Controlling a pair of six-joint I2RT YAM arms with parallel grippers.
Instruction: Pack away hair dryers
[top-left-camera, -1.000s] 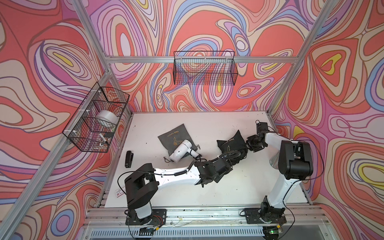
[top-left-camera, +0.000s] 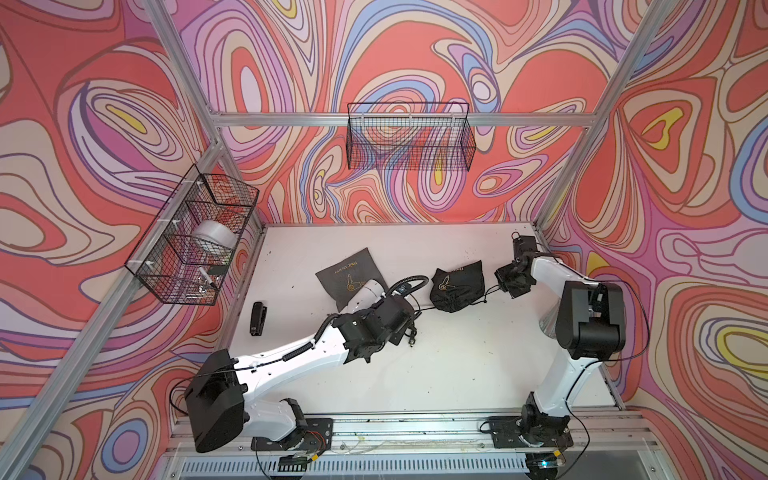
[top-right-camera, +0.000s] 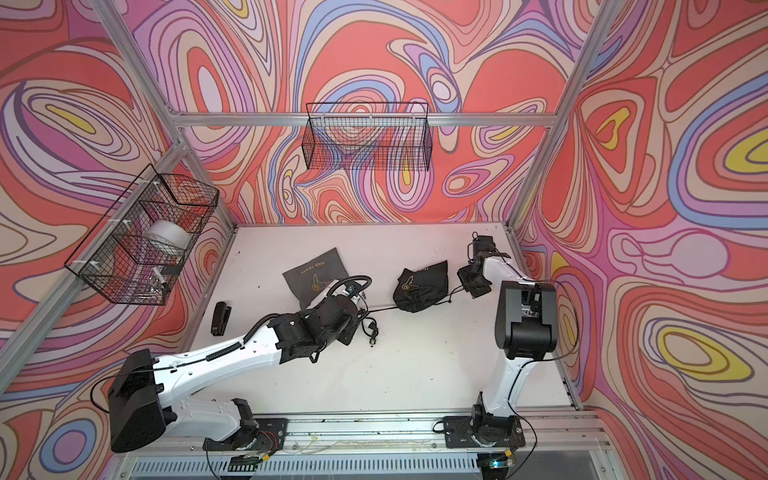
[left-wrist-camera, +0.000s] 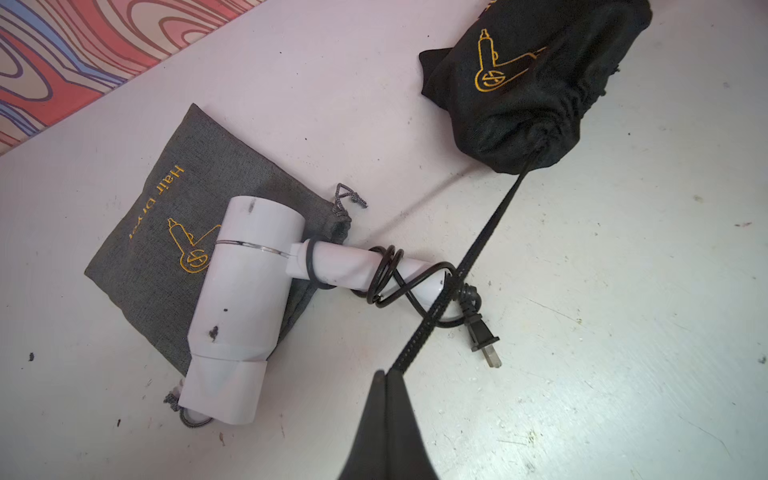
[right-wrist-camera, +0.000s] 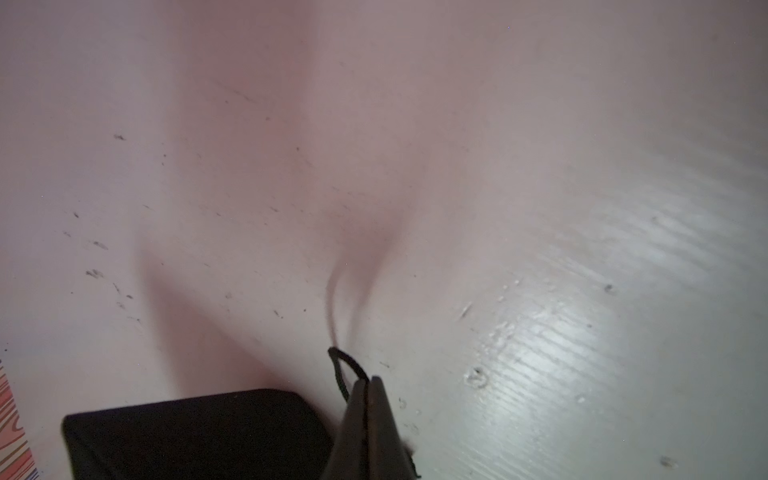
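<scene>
A black drawstring bag (left-wrist-camera: 520, 80) with a gold dryer print lies bulging at mid-table, its mouth gathered. Its black cord (left-wrist-camera: 500, 212) runs taut to my left gripper, which is shut on it. On the bag's other side, my right gripper is shut on a black cord; a small loop pokes past the fingertips. In the top left view, cord stretches from the bag (top-left-camera: 458, 286) toward both arms. A white hair dryer (left-wrist-camera: 244, 280), cable wound round its handle, rests partly on a flat grey bag (left-wrist-camera: 172, 248). My left arm partly covers this dryer from above.
A black object (top-left-camera: 257, 318) lies near the table's left edge. One wire basket (top-left-camera: 200, 232) with white items hangs at left; another basket (top-left-camera: 410, 144) on the back wall looks empty. The front middle of the table is clear.
My left gripper has moved left, away from the black bag, drawing the cord out taut. The bag has shifted slightly left and its mouth bunched. The right arm has moved only a little.
</scene>
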